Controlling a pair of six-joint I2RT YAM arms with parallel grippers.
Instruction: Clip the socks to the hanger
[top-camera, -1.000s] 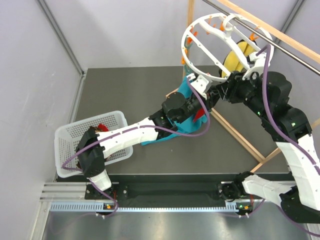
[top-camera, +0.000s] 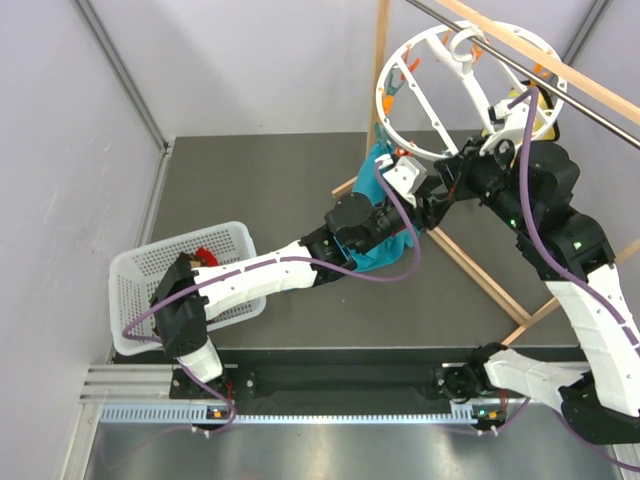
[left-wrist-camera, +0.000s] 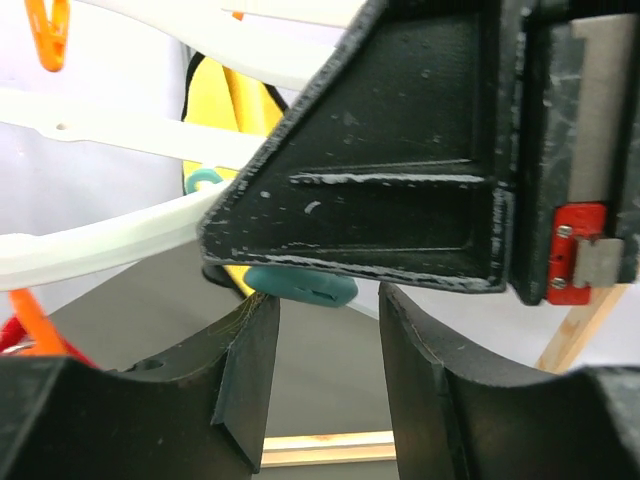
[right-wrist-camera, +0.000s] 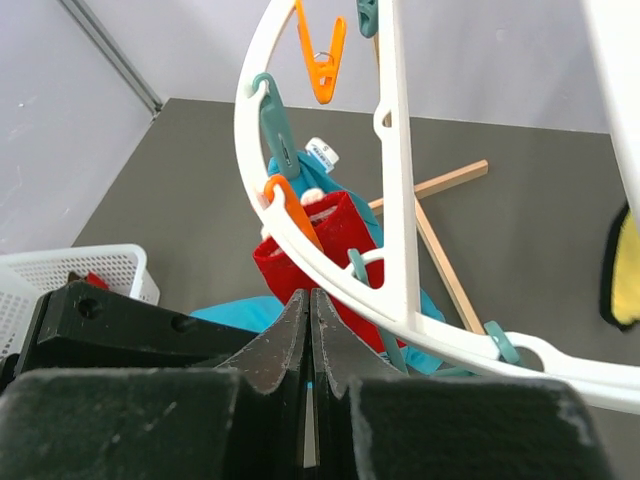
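The white round hanger (top-camera: 432, 95) hangs at the upper right, with teal and orange clips on its ring. Below the ring, a red sock (right-wrist-camera: 333, 228) and a blue sock (right-wrist-camera: 232, 313) show in the right wrist view. My right gripper is shut with nothing between its fingers. Just right of its fingertips, outside them, a teal clip (right-wrist-camera: 374, 308) sits on the ring. My left gripper stands open in the left wrist view; a teal clip's tip (left-wrist-camera: 303, 285) shows above the gap, the rest covered by the black right gripper.
A white basket (top-camera: 240, 240) with red items stands at the left. A metal rod (top-camera: 590, 112) and wooden bars cross the upper right. A yellow piece (right-wrist-camera: 627, 270) with black edging hangs beyond the ring. The grey floor between basket and hanger is mostly clear.
The hanger has shifted right in the top view. My right gripper snapped shut just beside the teal clip on the ring and didn't catch it.
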